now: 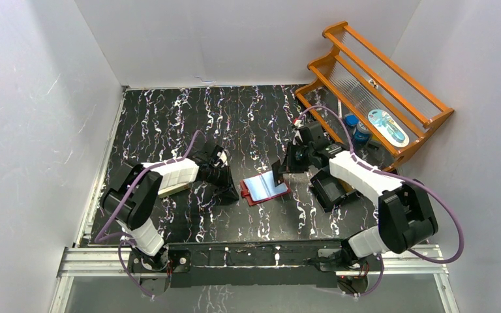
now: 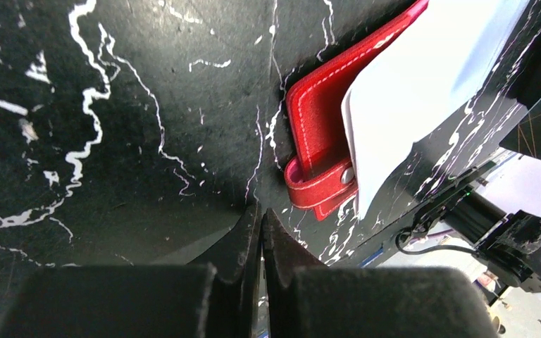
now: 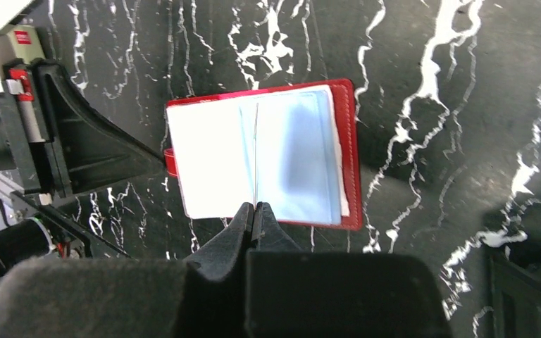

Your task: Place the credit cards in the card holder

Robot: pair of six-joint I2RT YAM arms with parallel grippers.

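Observation:
The red card holder (image 1: 265, 188) lies open on the black marbled table, its pale sleeves showing. My left gripper is shut with nothing between its fingers. In the left wrist view, the holder's red strap (image 2: 320, 184) is outside those fingers, up and to the right. My right gripper is shut on a thin credit card, seen edge-on as a pale line (image 3: 256, 151) above the sleeves in the right wrist view. From the top, that card shows a dark face (image 1: 277, 172) over the holder's right part. Whether the card touches the sleeves, I cannot tell.
A black tray (image 1: 326, 193) stands right of the holder, partly under my right arm. An orange wooden rack (image 1: 359, 81) fills the back right corner. Beneath my left arm is a pale box (image 1: 173, 190). Table behind the holder is clear.

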